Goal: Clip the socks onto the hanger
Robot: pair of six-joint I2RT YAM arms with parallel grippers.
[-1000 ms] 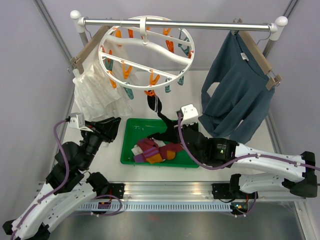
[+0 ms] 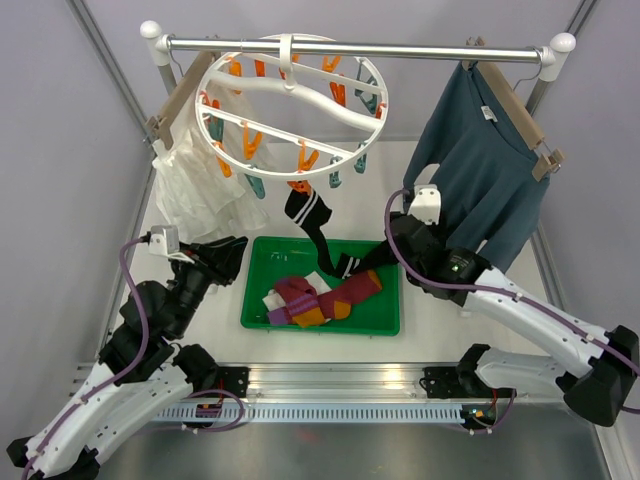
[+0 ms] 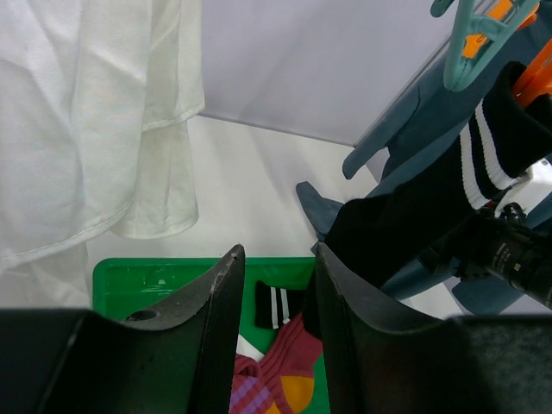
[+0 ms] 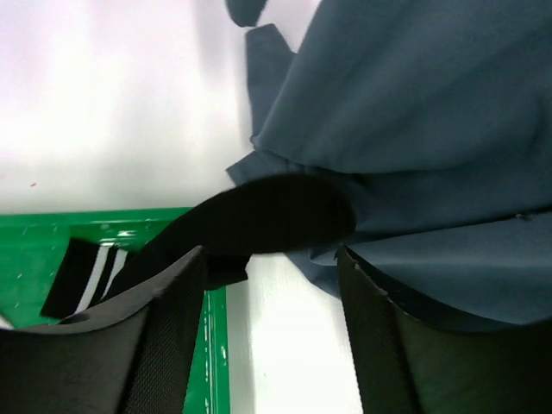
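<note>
A black striped sock (image 2: 305, 209) hangs from an orange clip on the round white hanger (image 2: 292, 85), its tail bending down toward the green bin (image 2: 259, 288). Socks in burgundy, orange and purple (image 2: 335, 300) lie in the bin, with a black striped sock (image 3: 276, 307) near its rear. My left gripper (image 2: 231, 250) is left of the hanging sock, fingers apart and empty. My right gripper stands open at the bin's right side; a blurred black sock shape (image 4: 259, 216) shows beyond its fingers.
White garments (image 2: 195, 185) hang at the left, a dark teal one (image 2: 470, 165) at the right, both on clip hangers under the metal rail (image 2: 420, 50). The white table (image 2: 300, 350) is clear in front of the bin.
My right gripper has moved right and back, away from the bin's middle toward the dark teal garment. The hanging sock has shifted, and its tail now hangs down toward the bin. The left arm moved slightly.
</note>
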